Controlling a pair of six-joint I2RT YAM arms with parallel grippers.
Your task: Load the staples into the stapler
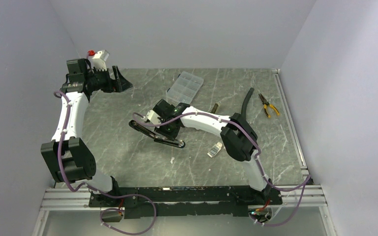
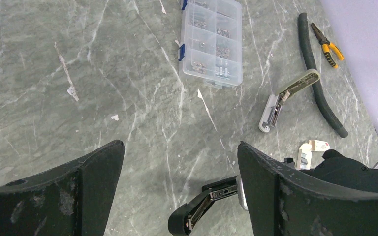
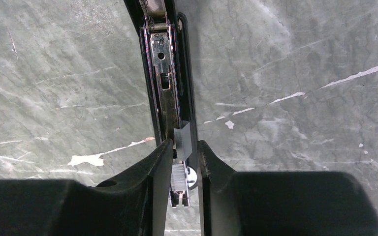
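Note:
A black stapler (image 1: 169, 142) lies unfolded on the table, its long metal channel (image 3: 166, 105) exposed in the right wrist view. My right gripper is above that channel, part open, one finger on each side of it. Between the fingers a grey strip of staples (image 3: 182, 139) leans tilted at the channel's side. A gap shows between the strip and the right-hand finger; whether the left-hand finger touches it I cannot tell. Farther along, a silvery ribbed piece (image 3: 178, 178) sits in the channel. Away at the back left, my left gripper (image 1: 123, 78) hangs open and empty.
A clear compartment box (image 2: 211, 42) stands at the back. An olive stapler (image 2: 288, 96), a dark hose (image 2: 320, 93) and yellow-handled pliers (image 2: 329, 47) lie to the right. A small whitish pack (image 1: 215, 149) is near the right arm. The table's front left is free.

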